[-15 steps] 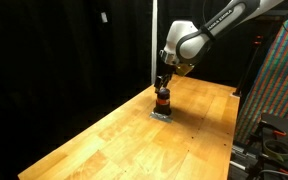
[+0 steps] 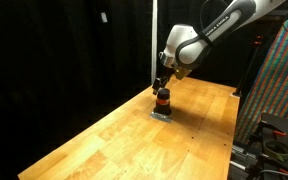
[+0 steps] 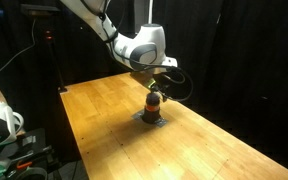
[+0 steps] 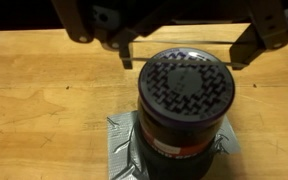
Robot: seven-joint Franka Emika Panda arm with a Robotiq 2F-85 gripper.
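Note:
A dark cylindrical container point(image 4: 184, 110) with an orange-red band and a textured black lid stands upright on the table. Silver tape point(image 4: 122, 150) lies around its base. In the wrist view my gripper is open, one finger at each side of the lid's far edge, with nothing clearly held between them. Seen from outside, the gripper point(image 3: 158, 86) is just above and behind the container point(image 3: 152, 106). Exact contact with the lid cannot be made out. In the other exterior view the container point(image 2: 162, 102) is partly overlapped by the gripper at its top.
The wooden table point(image 2: 114, 140) is bare across its front and left. Black curtains point(image 2: 64, 60) hang behind it. A dark stool or stand point(image 2: 277, 148) is off the right side. A cable loops near the wrist.
The arm has shifted slightly down in exterior view 1, its wrist turning a little. The container and the tape have stayed in place.

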